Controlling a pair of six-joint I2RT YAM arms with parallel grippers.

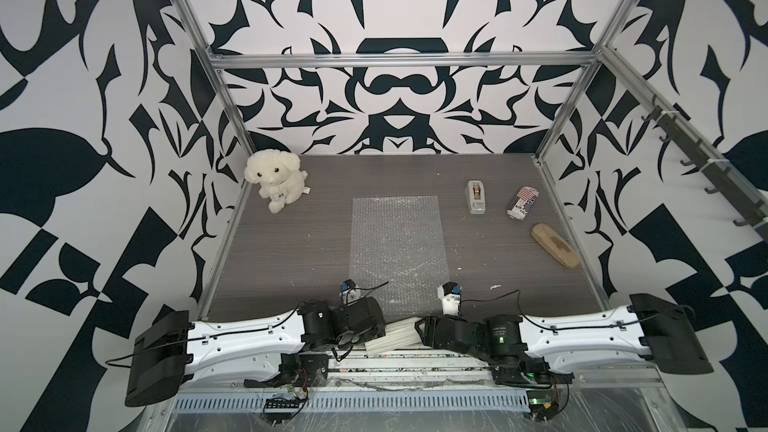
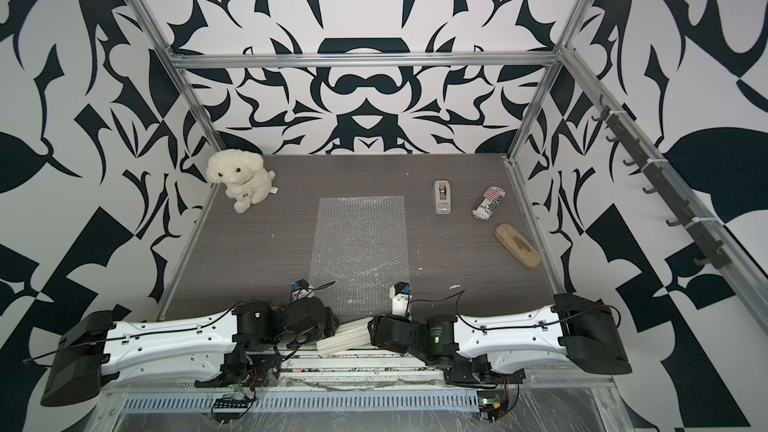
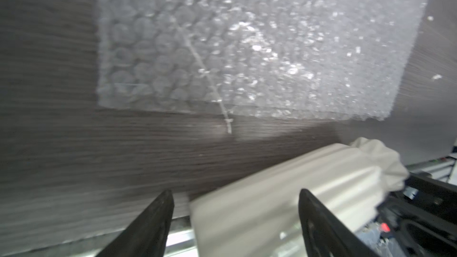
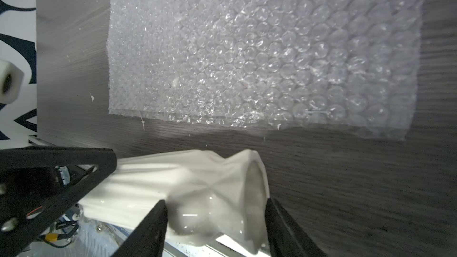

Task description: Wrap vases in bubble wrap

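Observation:
The white ribbed vase is held up on its side above the table's front edge, skewed, short of the bubble wrap sheet. In the left wrist view my left gripper is open over the vase's wide end, its fingers well apart, one in front of the white surface. My right gripper is closed, its fingers around the vase's mouth end, gripping it. The wrap lies flat and bare. Contact at the fingertips cannot be told from above, where the arms hide both vase ends.
A plush dog sits at the back left. On the right lie a grey and clear device, a can and a wooden brush. A white metal rail runs along the front edge. The table's left side is otherwise clear.

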